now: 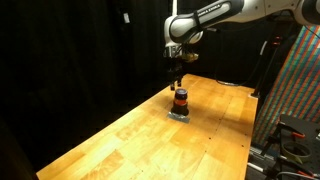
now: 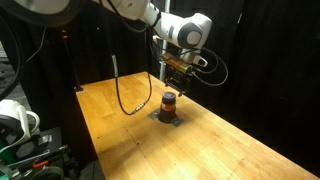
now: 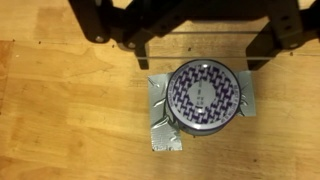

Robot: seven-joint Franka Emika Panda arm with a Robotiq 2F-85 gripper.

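Note:
A short dark cylinder with an orange band stands upright on the wooden table. Its round lid, patterned in purple and white, faces up in the wrist view. Silver tape shows on the table around its base. My gripper is open, its fingers wide apart on either side of the lid's upper edge, with nothing held. In exterior view 2, the gripper hangs just above the cylinder. Exact clearance between fingertips and lid cannot be judged.
The wooden table is broadly clear around the cylinder. Dark curtains line the back. A black cable loops down beside the arm in exterior view 2.

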